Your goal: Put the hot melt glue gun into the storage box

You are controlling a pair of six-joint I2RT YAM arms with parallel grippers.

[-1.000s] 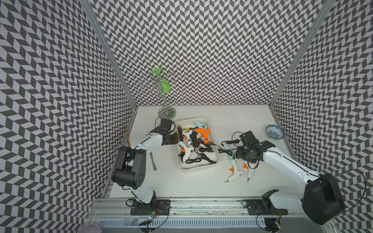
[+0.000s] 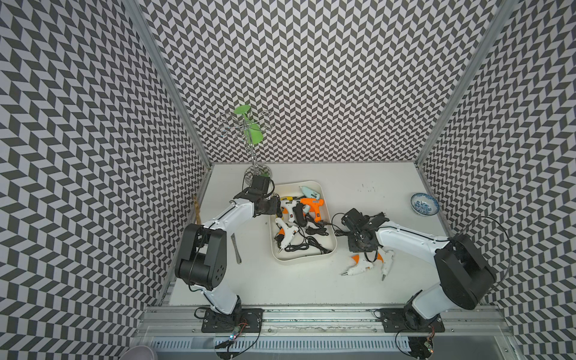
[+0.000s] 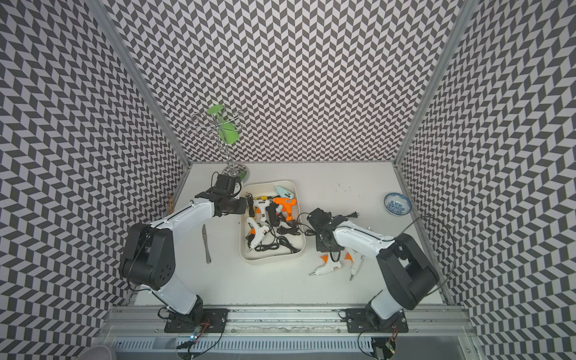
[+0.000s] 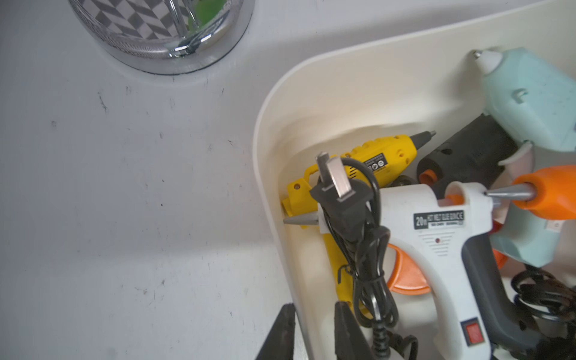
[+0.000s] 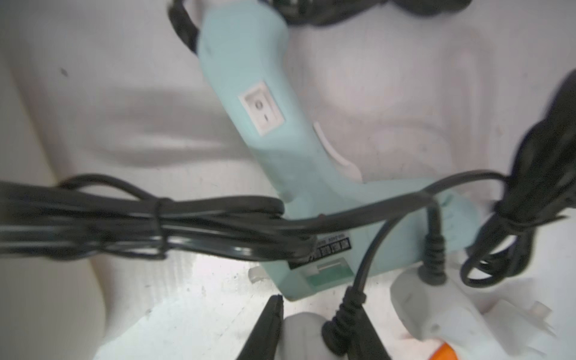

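Note:
The white storage box (image 2: 294, 259) stands mid-table, holding several glue guns, among them a white one with a red switch (image 4: 432, 222) and a yellow one (image 4: 384, 157). At the box's left wall, my left gripper points down with fingers apart, one on each side of the rim. Right of the box, my right gripper is shut on the handle end of a white glue gun (image 5: 303, 336) with an orange trigger. A light blue glue gun (image 5: 306, 180) lies on the table below it. Another white glue gun (image 2: 388, 264) is partly hidden.
A chrome rack with green cups (image 2: 254, 133) is behind the box. A knife-like tool (image 2: 236, 249) lies to the left, and a blue patterned bowl (image 2: 424, 204) at the far right. Black cords (image 5: 150, 222) cross the view under my right gripper.
My right arm has moved left towards the box and down, gripping the white glue gun. The left gripper has shifted slightly towards the back. The box sits slightly further left.

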